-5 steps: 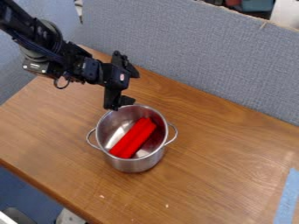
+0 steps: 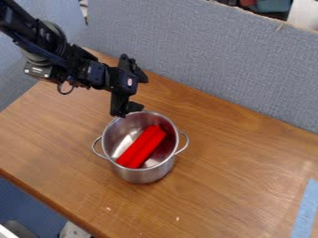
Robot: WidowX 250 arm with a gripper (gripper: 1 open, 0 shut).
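Note:
A steel pot with two wire handles stands on the wooden table, left of centre. A bright red oblong object lies inside it at a slant. The black gripper points to the right just above the pot's back rim, its arm reaching in from the upper left. It is open, and I see nothing held in it; its fingertips are small in this view.
The wooden table is bare to the right and at the front left. A grey padded wall runs along the back. A light blue strip lies at the far right edge.

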